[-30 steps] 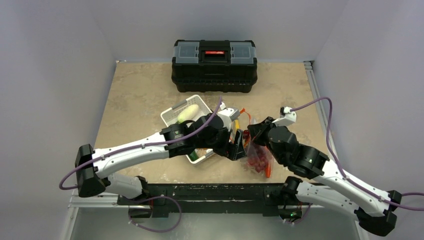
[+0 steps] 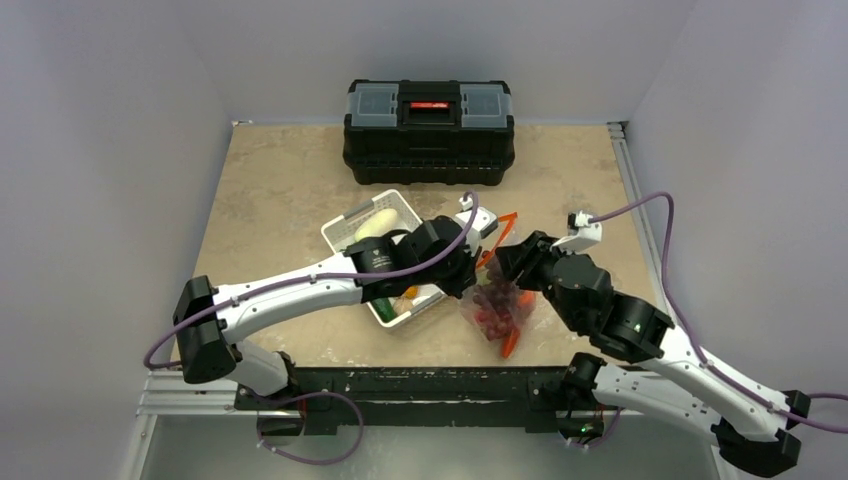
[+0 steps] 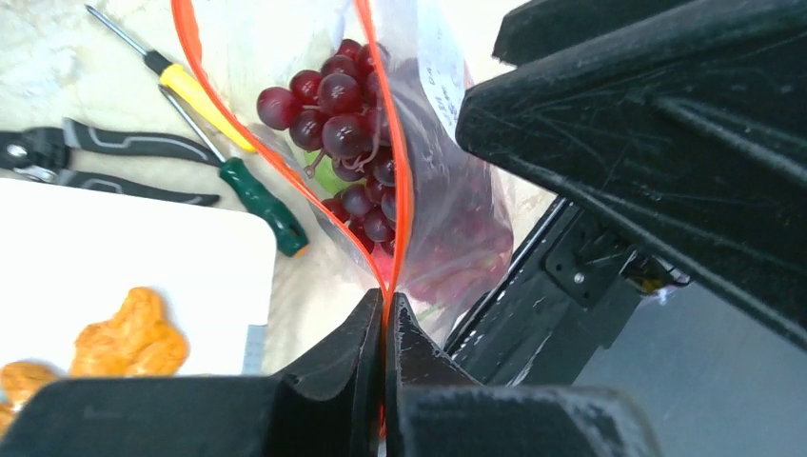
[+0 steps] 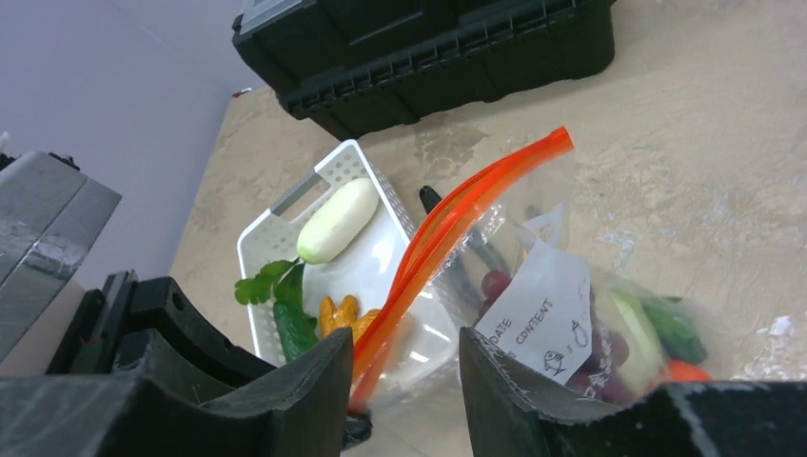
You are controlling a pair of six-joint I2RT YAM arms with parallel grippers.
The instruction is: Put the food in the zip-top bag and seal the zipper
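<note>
A clear zip top bag [image 2: 494, 305] with an orange zipper hangs between my two grippers. Inside it show dark red grapes, and the right wrist view adds green and orange pieces behind a white label [image 4: 541, 305]. My left gripper is shut on the orange zipper strip [image 3: 403, 190] at one end of the bag's mouth; the two strips meet there and spread apart beyond it. My right gripper stands part open beside the bag, with a gap between its fingers and the zipper passing beyond them.
A white basket [image 4: 249, 246] left of the bag holds a pale vegetable [image 4: 338, 220], green items and orange pieces. Pliers [image 3: 105, 152] and screwdrivers [image 3: 262, 198] lie on the table by it. A black toolbox [image 2: 429, 135] stands at the back.
My left gripper has moved rightward to the bag's mouth and closed on the zipper. My right gripper has opened off the bag and shifted slightly; the bag now hangs further left.
</note>
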